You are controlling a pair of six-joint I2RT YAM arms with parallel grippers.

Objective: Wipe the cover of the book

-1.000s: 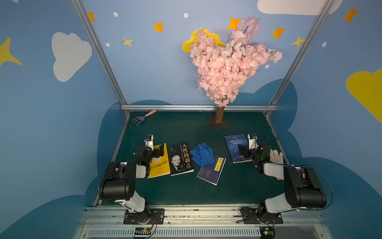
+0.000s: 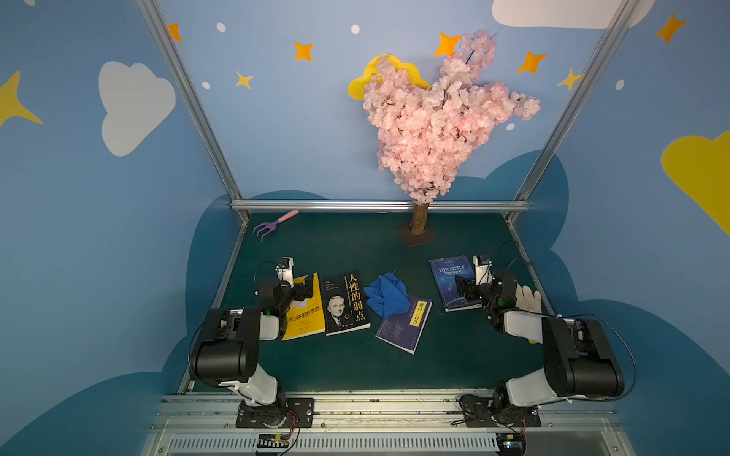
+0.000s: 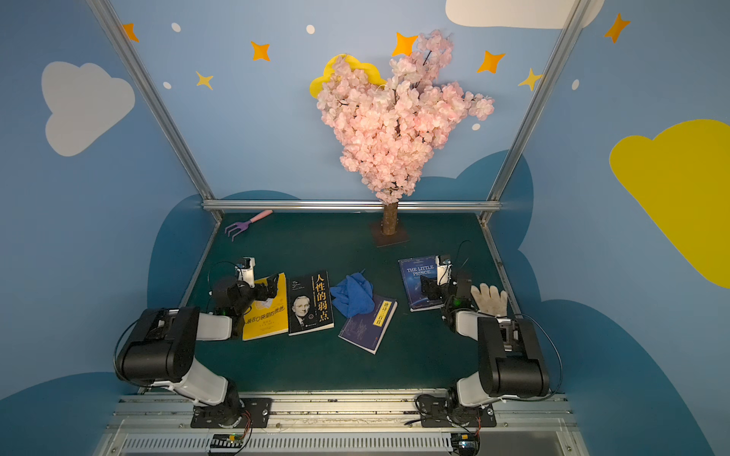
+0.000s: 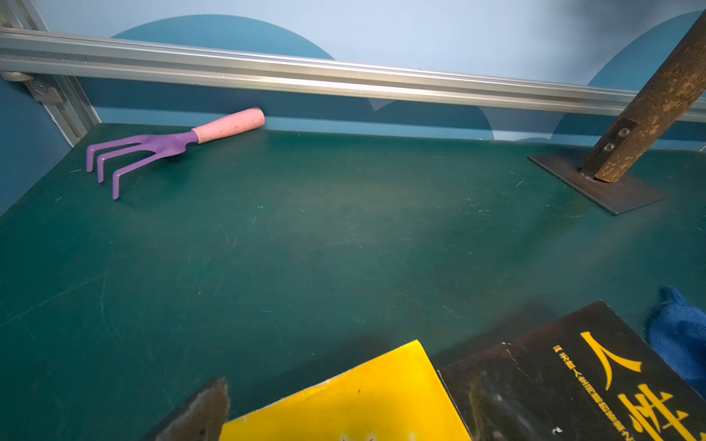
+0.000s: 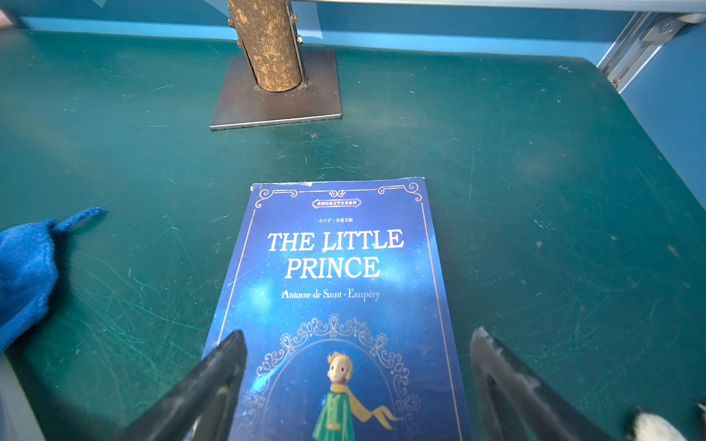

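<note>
A crumpled blue cloth point(image 2: 386, 294) lies mid-table, its near edge over the top corner of a dark purple book point(image 2: 401, 328). Left of it are a black book point(image 2: 344, 305) with a man's portrait and a yellow book point(image 2: 302, 325). The blue Little Prince book point(image 5: 334, 279) lies flat on the right. Above the yellow book hangs my left gripper, open and empty. My right gripper is also open, over the Little Prince book, its fingers apart with nothing held. The lower part of that cover is out of the right wrist view.
A pale glove point(image 3: 490, 299) lies right of the right arm. The pink-blossomed tree stands at the back on a flat metal base point(image 5: 275, 110). A purple hand fork point(image 4: 165, 144) lies at the back left. Bare green table stretches along the front and between tree and fork.
</note>
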